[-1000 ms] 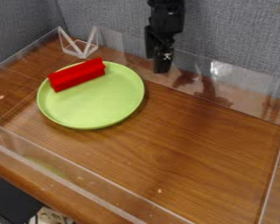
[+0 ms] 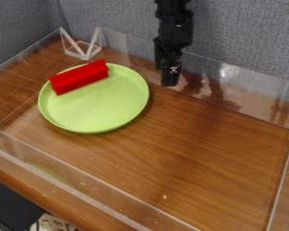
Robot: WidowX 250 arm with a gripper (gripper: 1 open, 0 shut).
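My gripper (image 2: pixel 172 72) hangs from the top centre over the back edge of the wooden table, open, above and right of a green plate (image 2: pixel 93 108). A red block (image 2: pixel 79 78) lies on the upper left of that plate. Nothing shows between the dark fingers.
A white wire rack (image 2: pixel 80 47) stands at the back left. A clear panel or edge runs along the back and right of the table (image 2: pixel 201 171). The middle, right and front of the wood are bare.
The gripper has moved slightly down and toward the front over the last second. The plate and red block are unchanged.
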